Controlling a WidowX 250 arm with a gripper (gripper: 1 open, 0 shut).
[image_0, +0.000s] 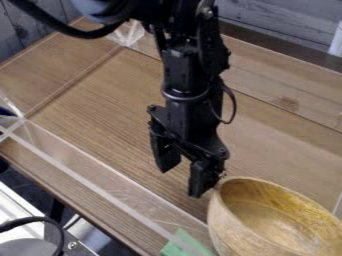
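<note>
A black robot arm hangs down from the top centre of the camera view. Its gripper (185, 170) is low over the wooden table, just left of a pale wooden bowl (274, 222). The two fingers stand apart, one at the left and one nearer the bowl's rim. I see nothing held between them.
A green piece (185, 245) lies at the front edge left of the bowl. Clear tape lines cross the table (94, 100). The left and back of the table are mostly free. A grey round object and cables sit off the table at the bottom left.
</note>
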